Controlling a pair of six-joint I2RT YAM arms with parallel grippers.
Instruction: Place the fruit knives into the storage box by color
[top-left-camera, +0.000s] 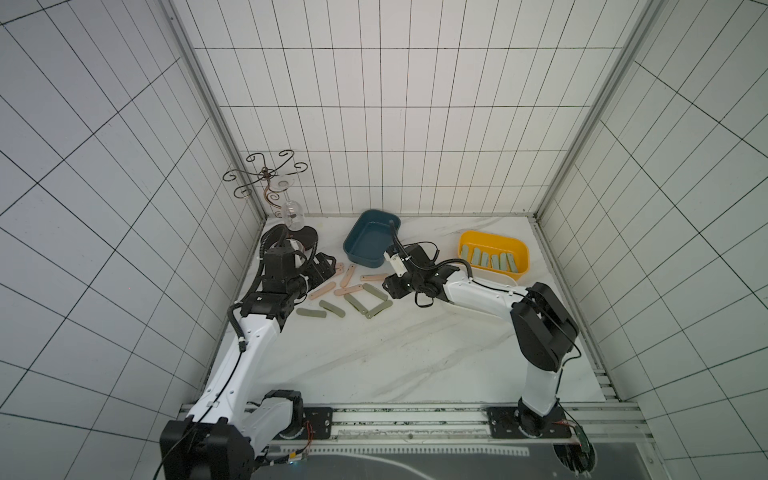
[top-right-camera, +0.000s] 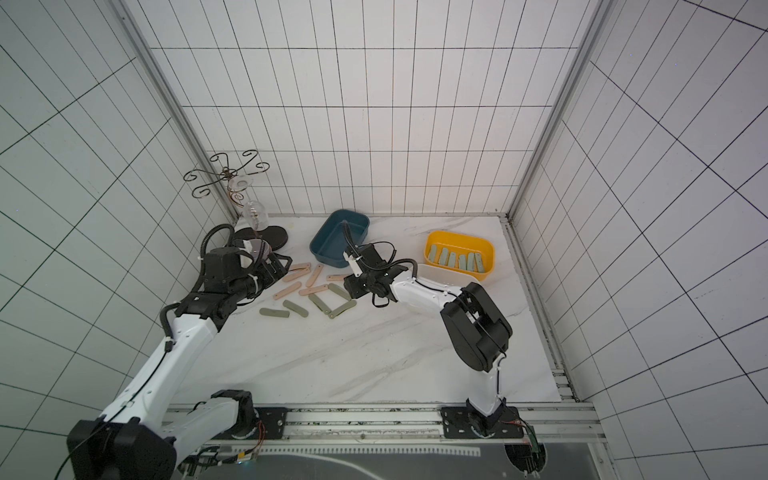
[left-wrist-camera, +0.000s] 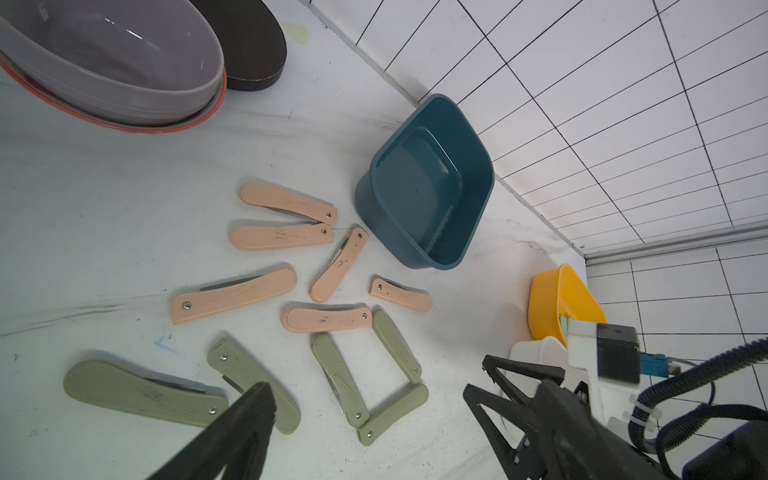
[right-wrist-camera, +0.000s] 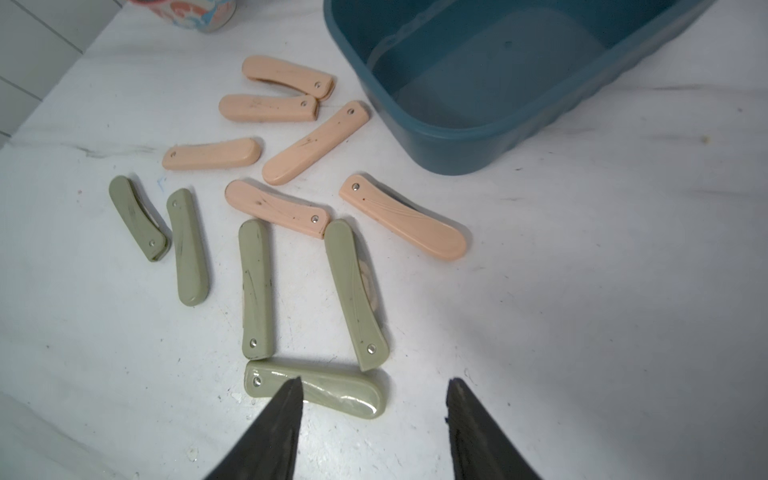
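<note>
Several pink-handled knives (right-wrist-camera: 404, 220) and several green-handled knives (right-wrist-camera: 352, 292) lie folded on the white table. The empty blue box (left-wrist-camera: 428, 180) stands behind them. To the right, the yellow box (top-left-camera: 494, 241) holds several green-handled knives (top-left-camera: 494, 261). A white box (left-wrist-camera: 544, 352) sits in front of the yellow one, largely hidden by the right arm. My right gripper is open above the table, close to the lowest green knife (right-wrist-camera: 320, 388), nothing between its fingers. My left gripper (top-left-camera: 326, 268) hangs open and empty over the left end of the knives.
Stacked bowls (left-wrist-camera: 120, 64) and a black round base (left-wrist-camera: 244, 40) occupy the back left, beside a metal scroll stand (top-left-camera: 266, 173). The tiled wall closes off the back. Bare table lies in front of the knives.
</note>
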